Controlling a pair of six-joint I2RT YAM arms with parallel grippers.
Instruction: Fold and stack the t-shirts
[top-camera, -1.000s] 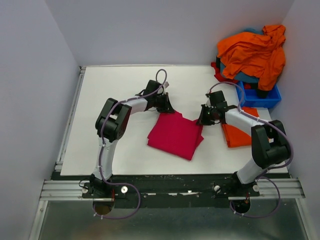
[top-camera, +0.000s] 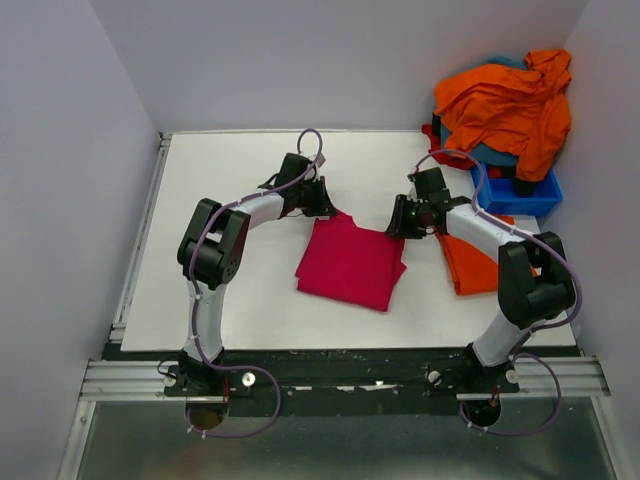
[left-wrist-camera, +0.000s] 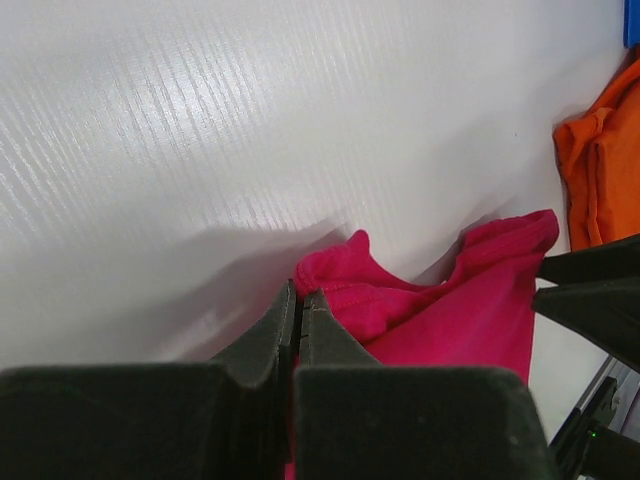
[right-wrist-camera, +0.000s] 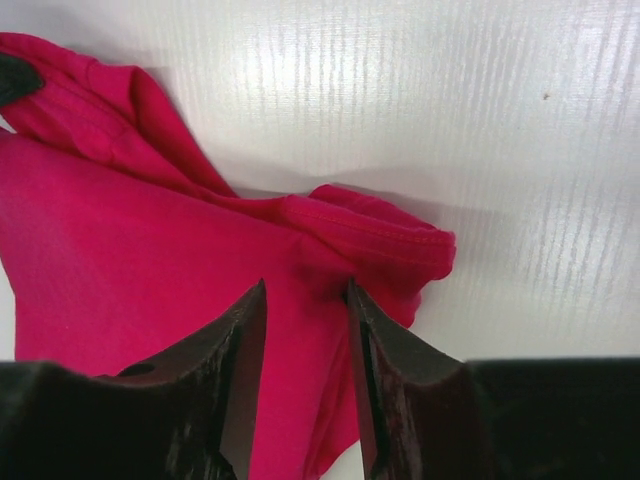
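Note:
A red t-shirt (top-camera: 345, 265) lies folded into a rough rectangle at the middle of the table. My left gripper (top-camera: 326, 207) is at its far left corner; in the left wrist view the shut fingertips pinch a bit of the red cloth (left-wrist-camera: 345, 300). At the far right corner stands my right gripper (top-camera: 398, 233). Its two fingers are apart in the right wrist view, with the shirt's bunched corner (right-wrist-camera: 385, 240) loose just beyond the tips and cloth lying below. An orange folded t-shirt (top-camera: 470, 262) rests at the right, partly covered by the right arm.
At the back right, a blue bin (top-camera: 540, 197) is heaped with orange and other crumpled clothes (top-camera: 505, 105). White tabletop (top-camera: 205, 160) is bare to the left and behind the red shirt. The right arm reaches over the orange shirt.
Both grippers have moved a little left and toward the back, the left one more, and the red shirt's far edge has shifted with them. The right gripper's fingers have spread.

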